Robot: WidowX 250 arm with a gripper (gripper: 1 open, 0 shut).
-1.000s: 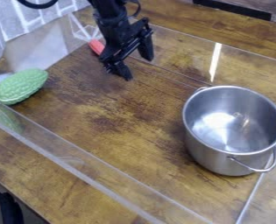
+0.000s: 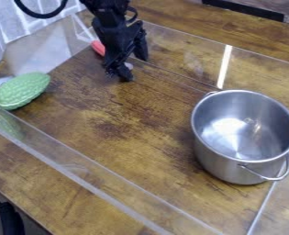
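My black gripper (image 2: 127, 61) is at the upper middle of the camera view, low over the wooden table, beside a red object (image 2: 97, 48) that is partly hidden behind it. Something small and pale shows near its fingertips, too small to make out. Whether the fingers are open or shut cannot be seen clearly. A large steel pot (image 2: 242, 138) stands at the right, and a green textured oval item (image 2: 20, 91) lies at the left.
Clear plastic walls run along the left, front, back and right of the work area. The middle of the wooden surface (image 2: 122, 138) is bare.
My gripper has shifted slightly to the left and looks narrower or turned. The pot and the green item are where they were.
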